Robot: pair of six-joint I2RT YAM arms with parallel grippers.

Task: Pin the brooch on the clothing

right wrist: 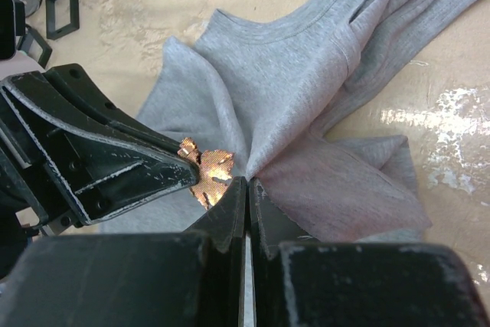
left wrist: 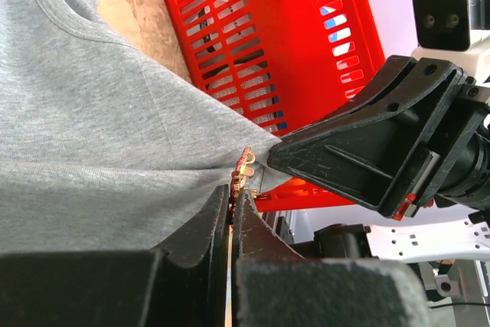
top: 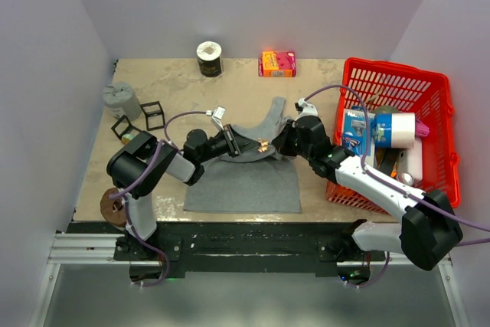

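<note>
The grey garment (top: 241,189) lies on the table, one fold of it lifted in the middle. My right gripper is shut on that fold of cloth, which is pinched between its fingertips and stretched taut. Opposite it, my left gripper is shut on the gold brooch (top: 264,145). In the right wrist view the brooch (right wrist: 213,176) shows its shiny face right beside the pinched cloth. From the left wrist view the brooch (left wrist: 243,170) appears edge-on, close to the fold. Whether its pin touches or enters the fabric I cannot tell.
A red basket (top: 356,197) full of goods stands at the right, close to my right arm. Toward the back are a dark can (top: 210,59) and a pink box (top: 277,63). A grey roll (top: 122,100) and black frames (top: 153,115) sit at the left.
</note>
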